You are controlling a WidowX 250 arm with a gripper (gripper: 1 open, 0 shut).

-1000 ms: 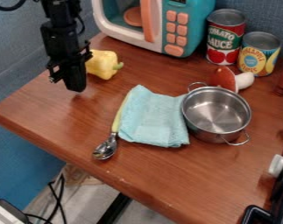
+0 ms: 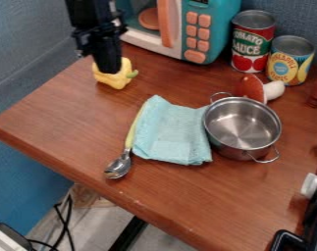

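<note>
My black gripper (image 2: 106, 57) hangs at the upper left, its lower end over a yellow bell pepper (image 2: 116, 76) at the back left of the wooden table. Whether its fingers are open or shut on the pepper cannot be told at this size. A light blue cloth (image 2: 173, 138) lies mid-table, with a spoon (image 2: 118, 167) along its left side. A steel pot (image 2: 242, 127) stands to the right of the cloth.
A toy microwave (image 2: 197, 29), a tomato can (image 2: 252, 46) and a second can (image 2: 290, 61) stand at the back. A red-and-white item (image 2: 259, 89) lies behind the pot. The table's front left (image 2: 56, 127) is clear.
My gripper has moved up and to the right, from beside the pepper on its left to over it.
</note>
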